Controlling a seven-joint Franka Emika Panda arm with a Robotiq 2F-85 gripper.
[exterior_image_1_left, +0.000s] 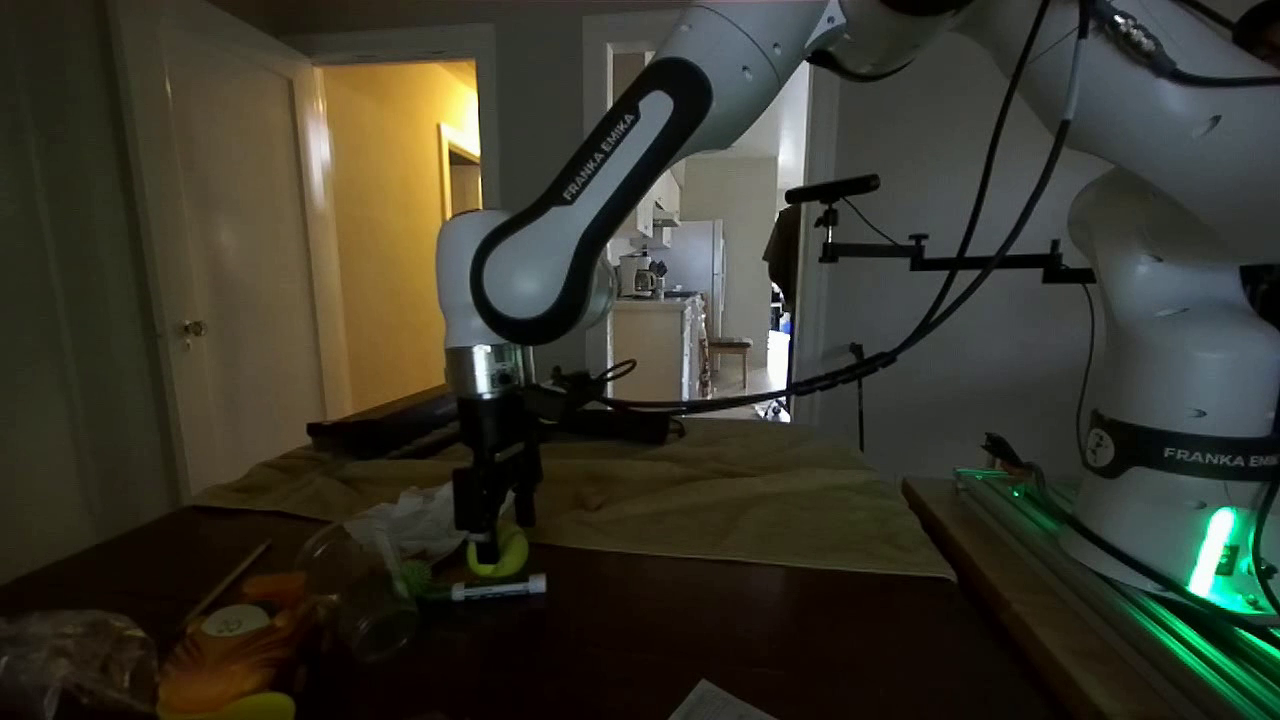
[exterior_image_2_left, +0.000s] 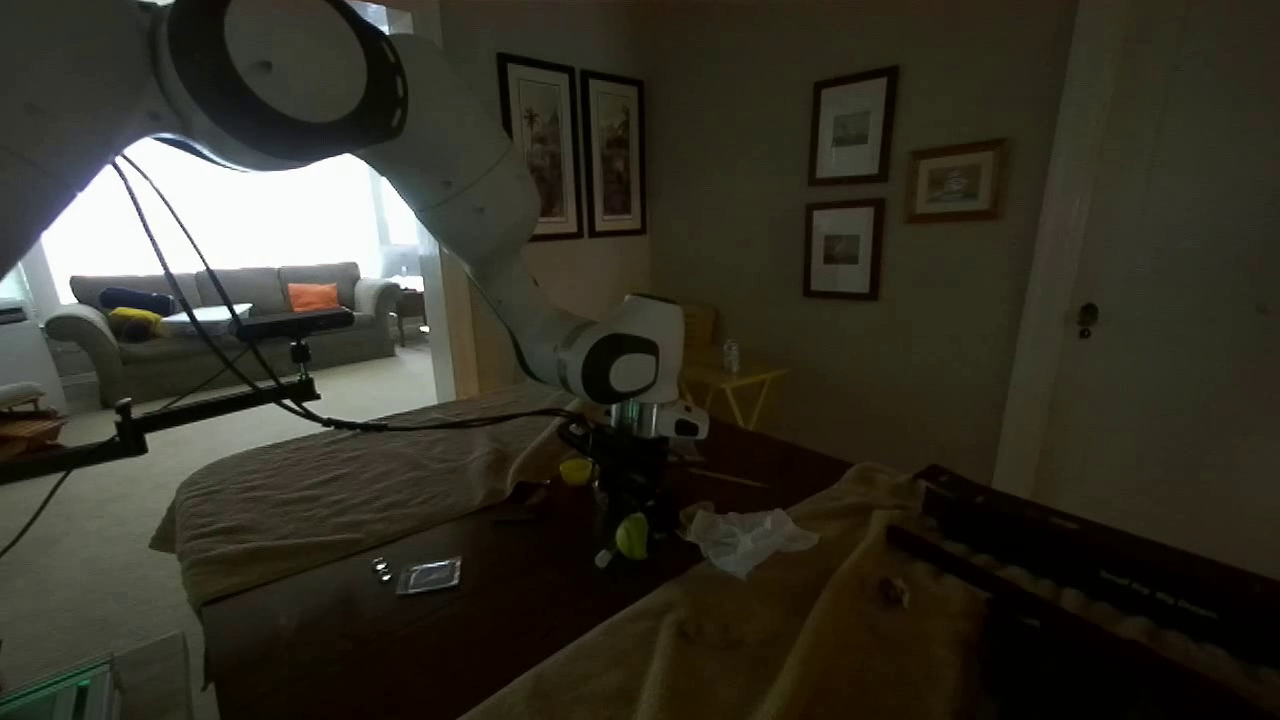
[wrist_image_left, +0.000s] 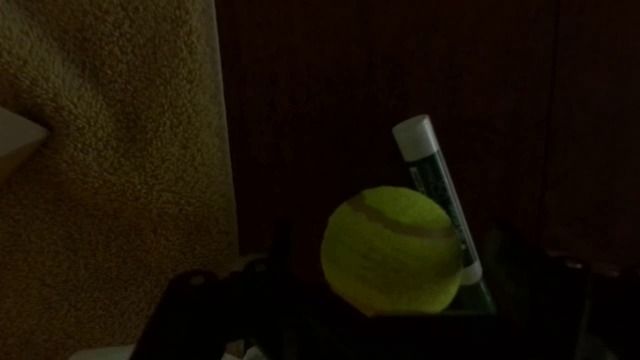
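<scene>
A yellow-green tennis ball (wrist_image_left: 390, 252) rests on the dark table, with a white-capped tube (wrist_image_left: 442, 198) lying close along its side. My gripper (exterior_image_1_left: 501, 540) points straight down at the ball, its fingers open, one finger on either side. In the wrist view the dark fingers stand left and right of the ball, and gaps show between them and it. From exterior view 2 the ball (exterior_image_2_left: 631, 536) is partly covered by the gripper. The tube (exterior_image_1_left: 498, 588) lies in front of the ball in exterior view 1.
Crumpled white plastic (exterior_image_1_left: 414, 524) and a clear container (exterior_image_1_left: 378, 612) sit left of the gripper. An orange object (exterior_image_1_left: 216, 654) lies at the front left. A tan towel (exterior_image_1_left: 720, 510) covers the back of the table. The table's right front is mostly bare, apart from a paper (exterior_image_1_left: 716, 702).
</scene>
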